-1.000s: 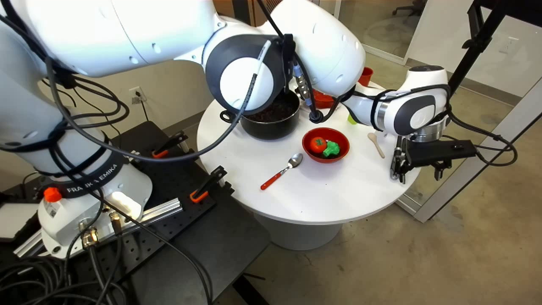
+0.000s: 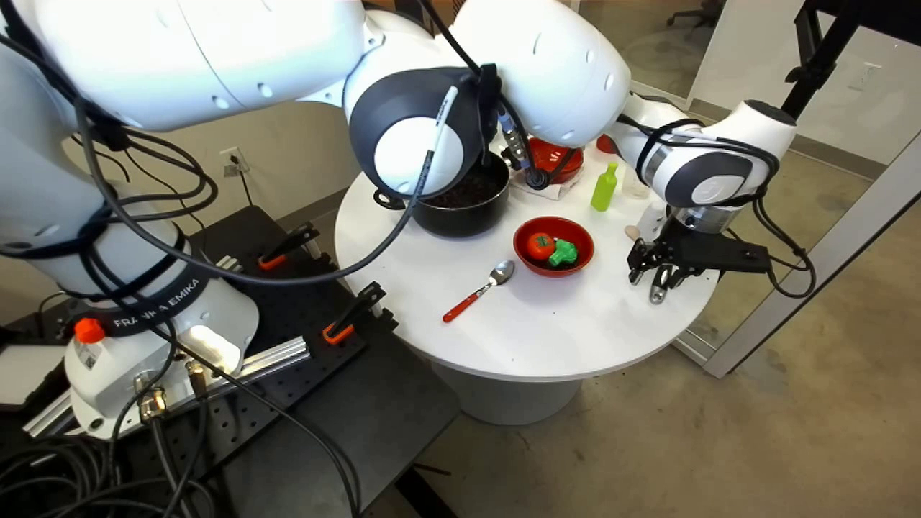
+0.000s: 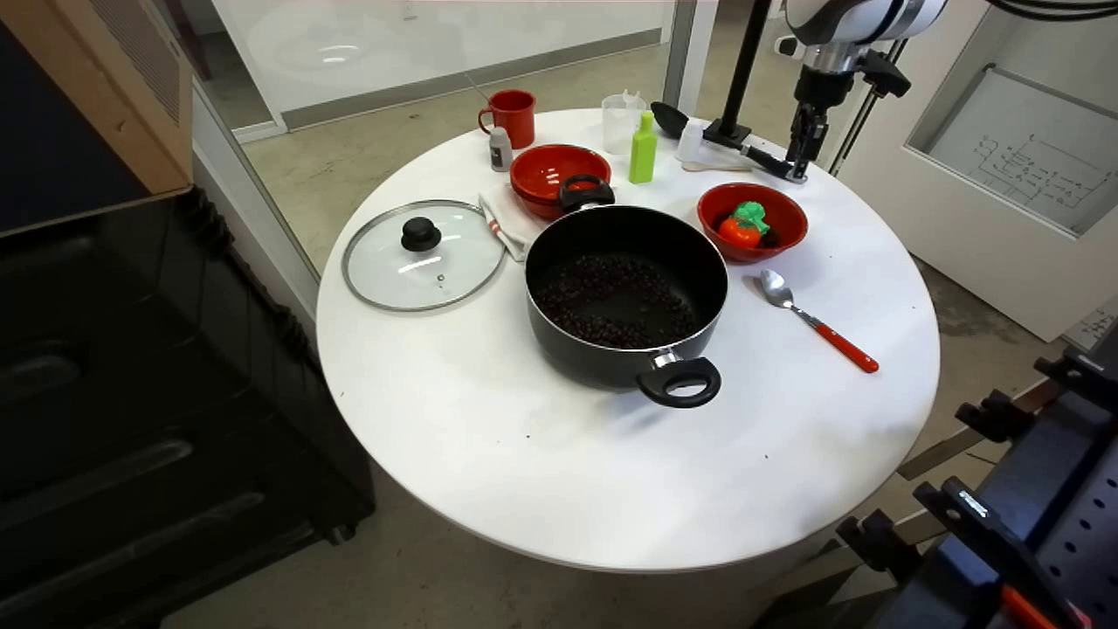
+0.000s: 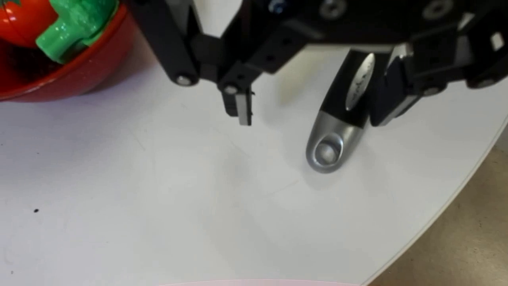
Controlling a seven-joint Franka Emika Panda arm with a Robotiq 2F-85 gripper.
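Above the right side of the table, my gripper is open, its fingers apart. Between them lies the black and silver handle of a ladle (image 4: 337, 124), much closer to the right-hand finger (image 4: 388, 102) in the wrist view; whether they touch I cannot tell. A clear gap separates it from the left-hand finger (image 4: 243, 109). The ladle's black bowl (image 3: 668, 119) rests toward the back of the table in exterior view 2, where the gripper (image 3: 801, 162) stands at the silver handle end.
Near the gripper is a red bowl (image 3: 788, 232) with a toy tomato (image 3: 739, 232) and broccoli. A black pot (image 3: 587, 362), a red-handled spoon (image 3: 838, 344), a green bottle (image 3: 642, 152) and a glass lid (image 3: 372, 262) share the table. Its edge (image 4: 450, 202) curves close by on the right.
In exterior view 1 my gripper has moved left, toward the red bowl, and its fingers stand closer together. The green bottle is now in plain sight, while the wooden spoon is mostly covered.
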